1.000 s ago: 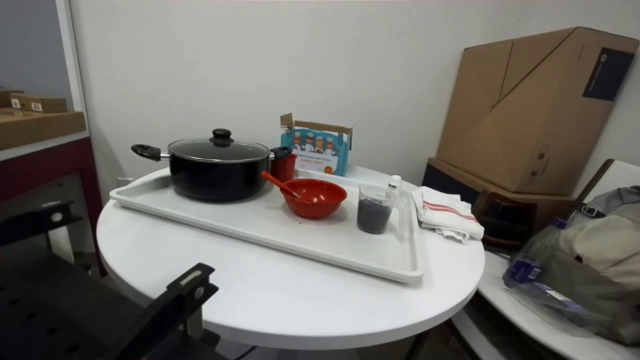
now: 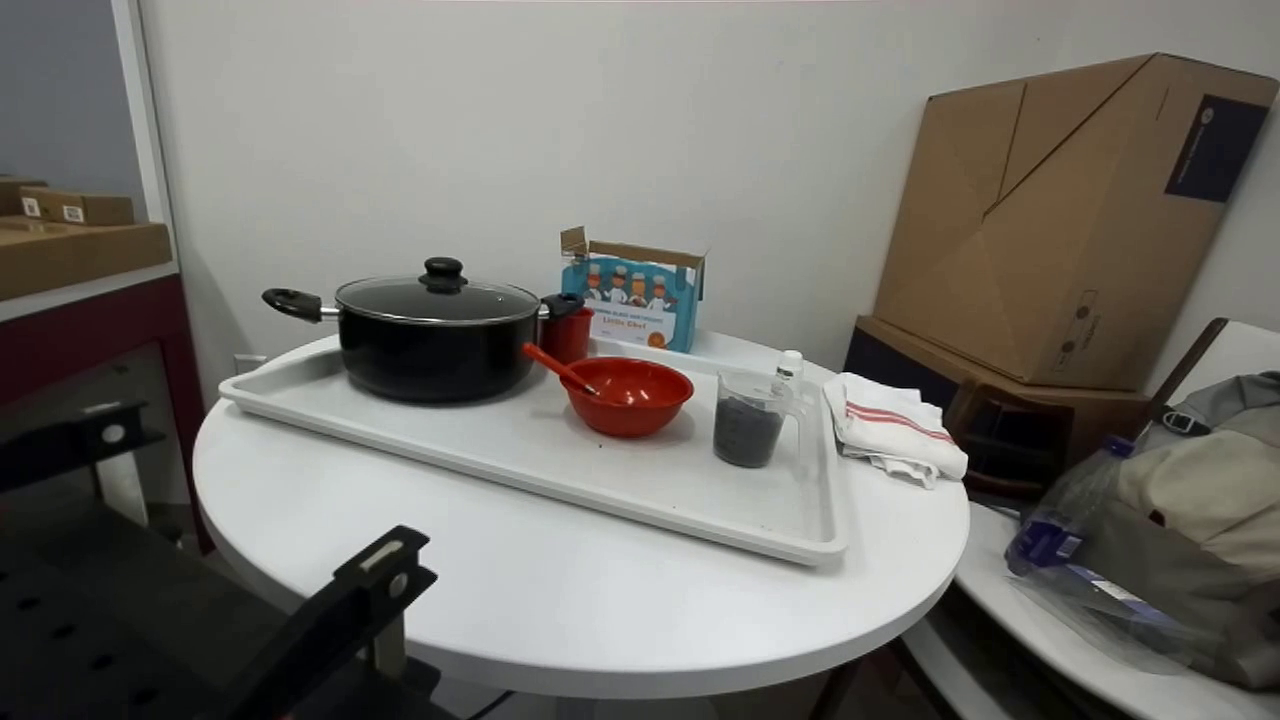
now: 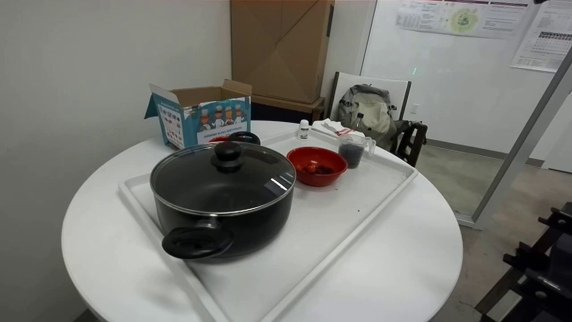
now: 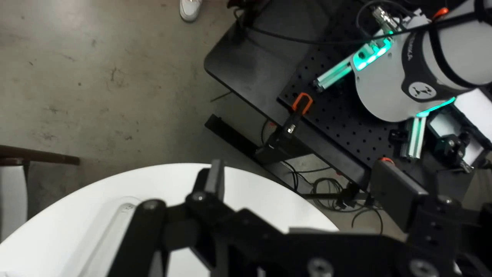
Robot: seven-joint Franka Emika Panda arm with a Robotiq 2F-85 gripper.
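Note:
In the wrist view my gripper is spread wide and open, nothing between its fingers, above the table's edge and the robot's own base. The arm is out of sight in both exterior views. A black pot (image 2: 438, 348) with a glass lid stands on the white tray (image 2: 528, 474). Right of it is a red bowl (image 2: 632, 420) with a red-handled spoon (image 2: 555, 366) leaning in it; dark bits (image 3: 321, 169) lie inside. A clear measuring cup (image 2: 746, 430) holds something dark. Close behind the cup stands a small white-capped bottle (image 3: 303, 130).
A red container (image 2: 569, 334) sits behind the pot, near an open blue box (image 2: 636, 298). Right of the tray lies a folded white towel (image 2: 894, 428) with red stripes. The front of the round table (image 2: 576, 588) is bare.

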